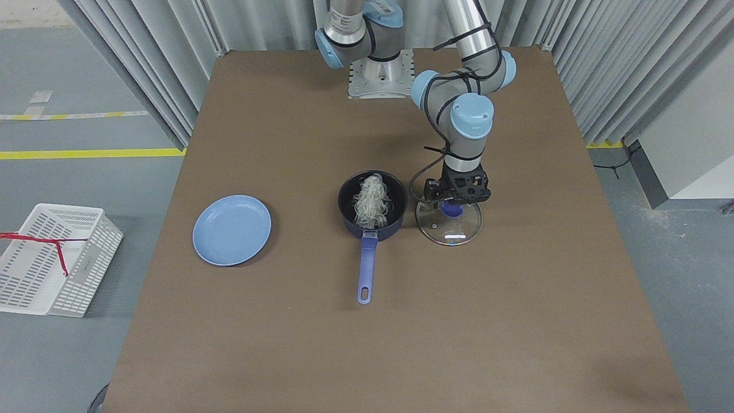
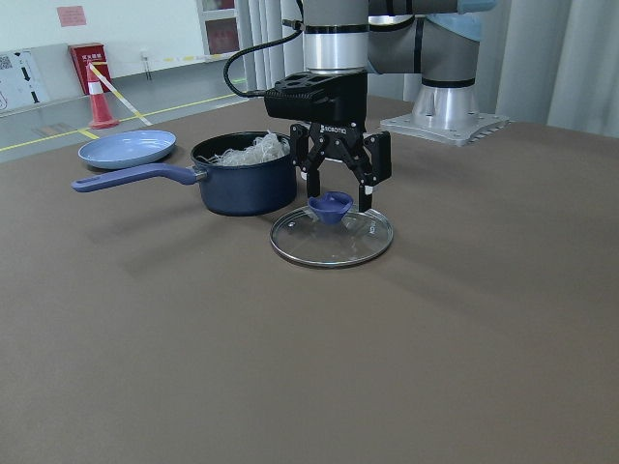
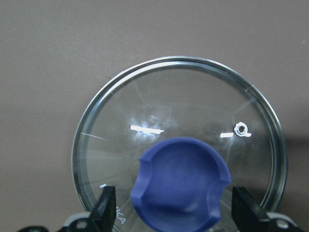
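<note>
My gripper (image 2: 337, 189) is open, its fingers poised around and just above the blue knob (image 3: 181, 181) of a glass lid (image 1: 447, 228) lying on the table beside a dark saucepan (image 2: 243, 194). In the wrist view the two black fingertips sit either side of the knob with visible gaps. The pan holds a white noodle-like bundle (image 1: 371, 201), and its blue handle (image 1: 366, 275) points toward the front.
A blue plate (image 1: 231, 230) lies left of the pan on the brown table (image 1: 413, 330). The front and right of the table are clear. A white basket (image 1: 89, 275) stands on the floor at left.
</note>
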